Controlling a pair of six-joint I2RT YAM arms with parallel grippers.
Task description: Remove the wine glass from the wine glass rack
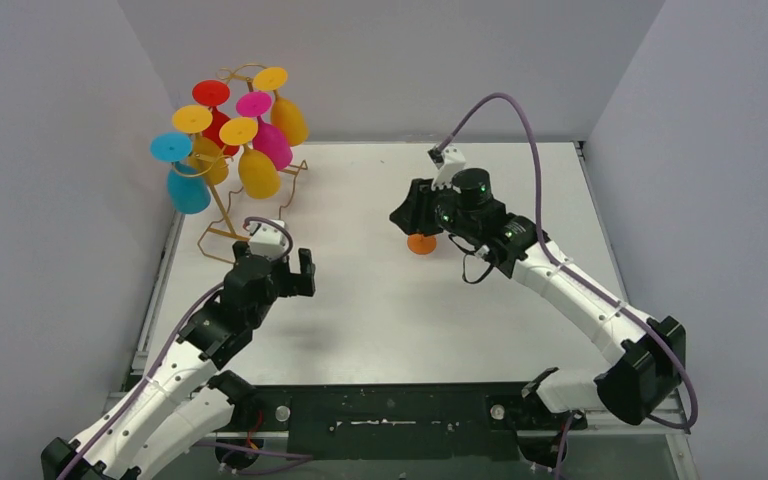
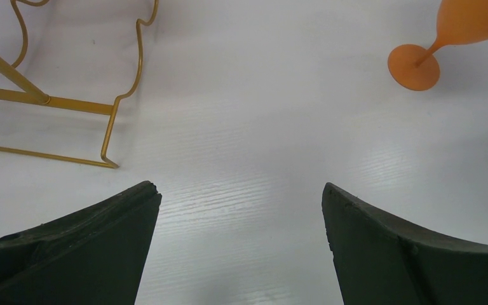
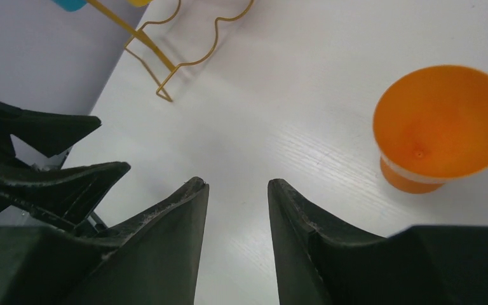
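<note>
An orange wine glass (image 2: 473,22) stands upright on the white table, its round foot (image 1: 421,244) showing just below my right gripper (image 1: 410,212), which hides the bowl from above. In the right wrist view the glass bowl (image 3: 445,121) is off to the right, outside the fingers. That gripper has its fingers apart with only bare table between them. At the back left, the gold wire rack (image 1: 215,205) holds several upside-down glasses: blue (image 1: 189,190), yellow (image 1: 259,176), red and pink. My left gripper is open and empty, in front of the rack.
The rack's gold wire base (image 2: 76,105) reaches close to my left gripper. Grey walls close off the left, back and right sides. Bare table lies at the centre front and on the right.
</note>
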